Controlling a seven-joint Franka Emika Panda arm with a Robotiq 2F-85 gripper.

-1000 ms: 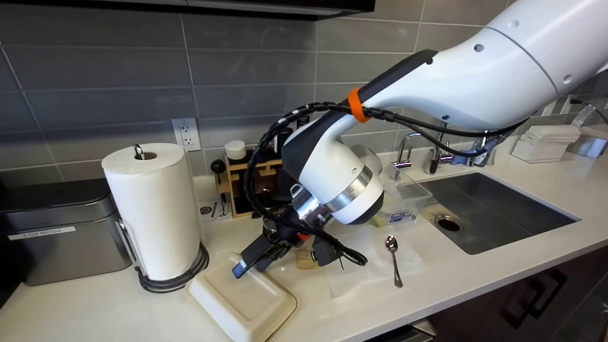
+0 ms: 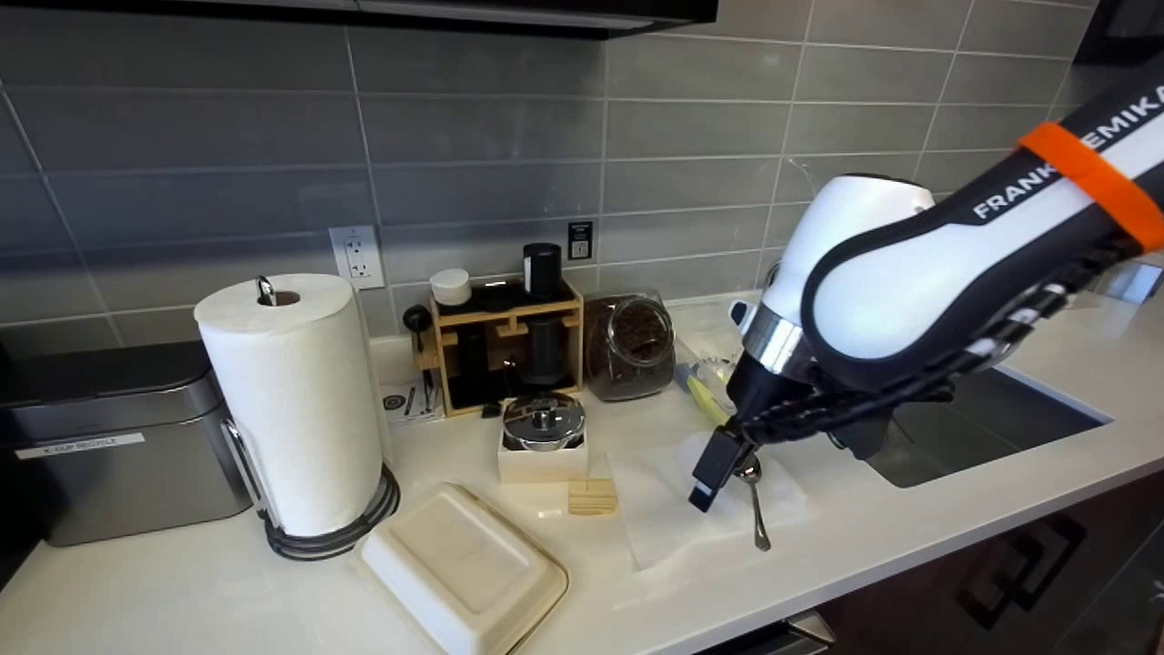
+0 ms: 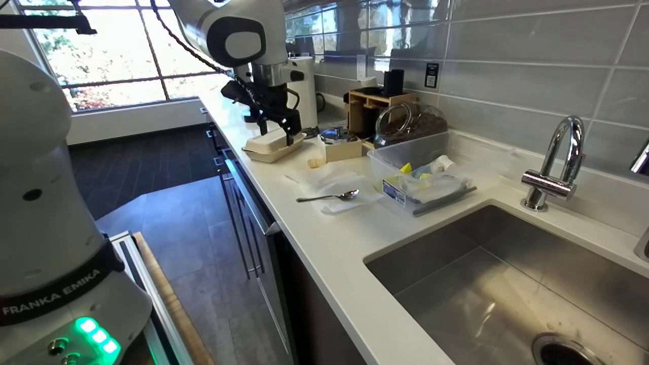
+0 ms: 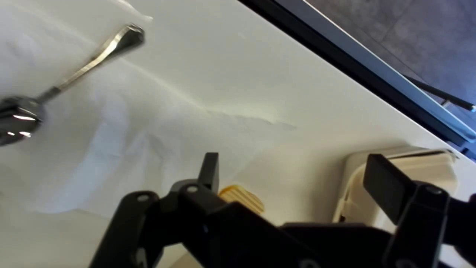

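Observation:
My gripper stands open in the wrist view, its two fingers wide apart with nothing between them. Below the gap show bare counter, part of the paper sheet and an edge of the beige clamshell container (image 4: 401, 178). A small wooden block (image 4: 243, 198) peeks out beside the left finger. The metal spoon (image 4: 96, 60) lies on the white paper (image 4: 134, 129) at the upper left. In exterior view 1 the gripper (image 2: 715, 480) hangs just left of the spoon (image 2: 757, 513), whereas exterior view 2 places the gripper (image 3: 277, 135) by the closed container (image 3: 267, 146).
A paper towel roll (image 2: 289, 404) and a grey bin (image 2: 131, 458) stand left. A glass jar (image 2: 629, 347), wooden rack (image 2: 436, 360) and lidded white box (image 2: 542, 458) line the wall. A clear plastic bin (image 3: 389, 158) sits before the sink (image 3: 474, 292). The clamshell container sits at the counter's front edge.
In exterior view 1 the arm has swung right, from over the clamshell container to beside the spoon. The container, wooden block and spoon keep their places.

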